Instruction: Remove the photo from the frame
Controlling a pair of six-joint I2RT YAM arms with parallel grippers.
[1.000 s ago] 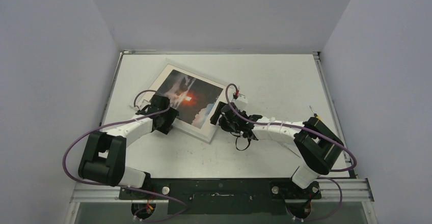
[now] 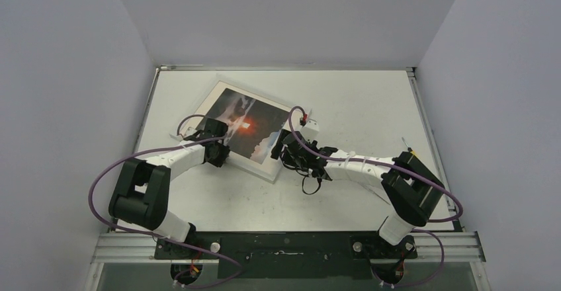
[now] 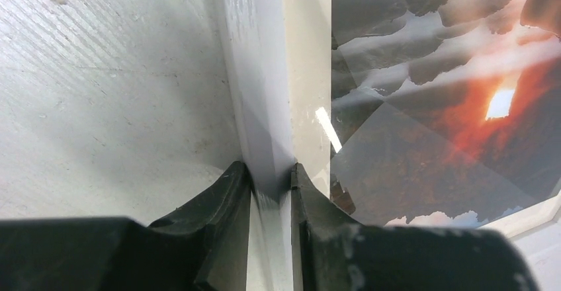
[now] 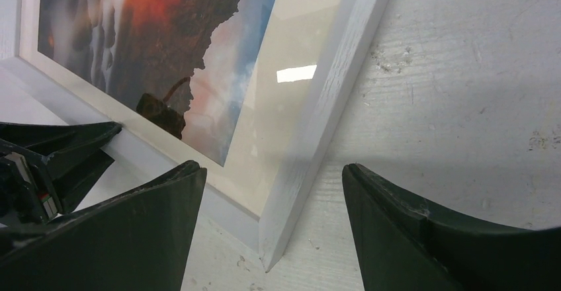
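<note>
A white picture frame (image 2: 260, 169) holding a sunset photo (image 2: 255, 125) in a cream mat lies askew on the table. In the left wrist view my left gripper has its fingertips closed around the white lower rail of that frame, one on each side. My right gripper stands with fingers apart on either side of the frame's right rail near the corner; whether they touch it is not clear, and a gap shows. My left gripper also appears at the left edge of the right wrist view, on the lower rail.
The table (image 2: 350, 99) is mostly clear behind and right of the frame. Near the right edge lie a small yellow-handled tool (image 2: 411, 151) and thin objects, partly hidden by the right arm. Walls bound the left, back and right.
My left gripper has moved slightly up and turned along the frame's lower rail; the frame has shifted a little. The right gripper has moved only slightly.
</note>
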